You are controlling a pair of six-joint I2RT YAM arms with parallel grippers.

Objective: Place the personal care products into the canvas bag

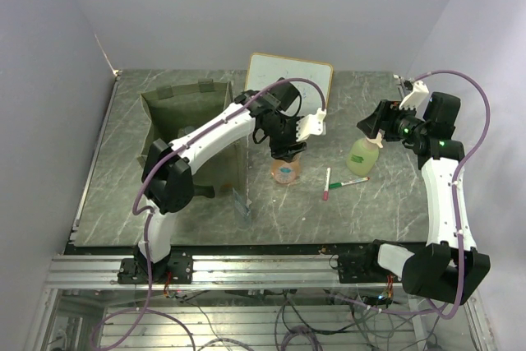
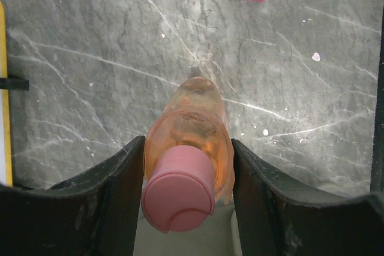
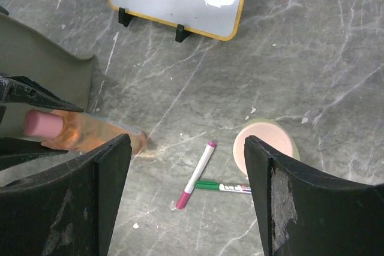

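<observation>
In the top view, my left gripper is shut on an orange bottle just right of the open olive canvas bag. The left wrist view shows the bottle's pink cap between the fingers. My right gripper stands open above a green pump bottle; its fingers frame the lower part of the right wrist view, where a pale round lid shows.
Two markers lie centre right. A whiteboard stands at the back. A translucent item is by the bag's front right corner. The front centre table is fairly clear.
</observation>
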